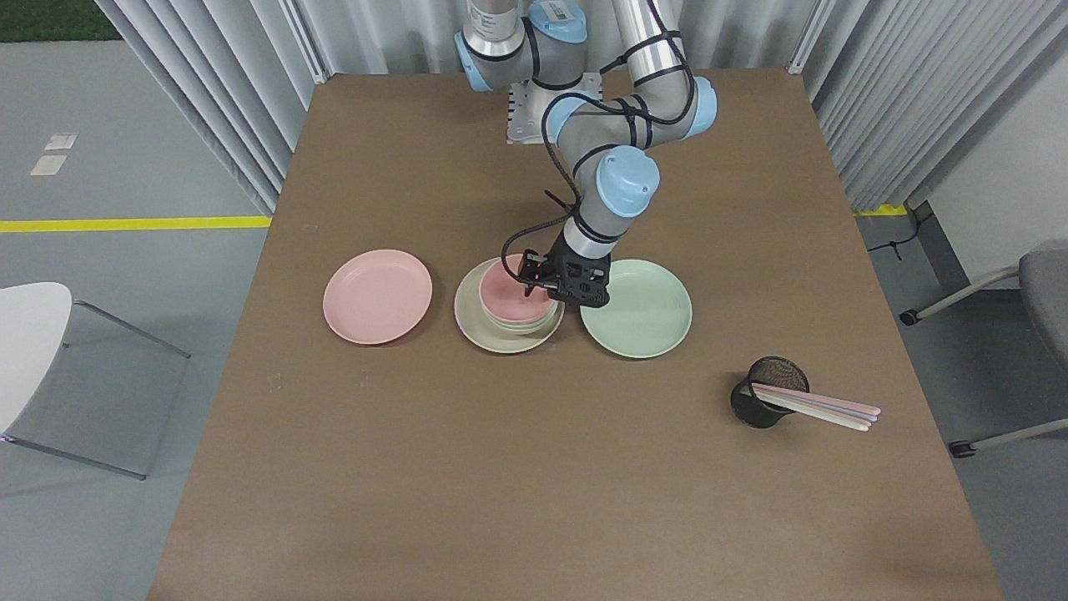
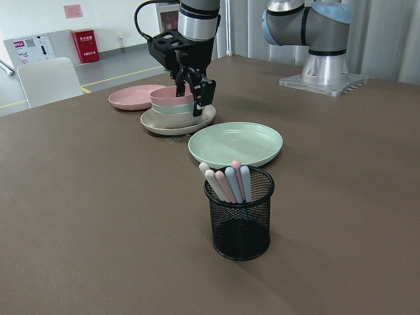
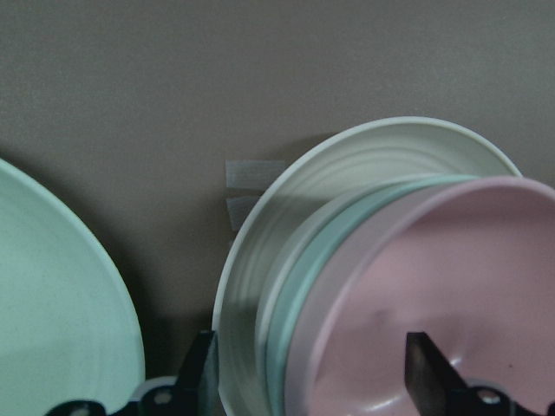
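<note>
A pink bowl (image 1: 505,294) tops a stack with a mint bowl (image 2: 172,108) and a cream bowl, on a cream plate (image 1: 501,344). My gripper is low over the stack's side, open, one finger inside the pink bowl and the other outside the stack, above the cream plate's edge near the mint plate (image 3: 60,298). Whether the fingers touch the bowls, I cannot tell.
A pink plate (image 1: 376,295) lies left of the stack. A black mesh holder (image 2: 240,230) with several chopsticks stands to the front right in the front view. The table's near half (image 1: 541,501) is clear except for the chopstick holder.
</note>
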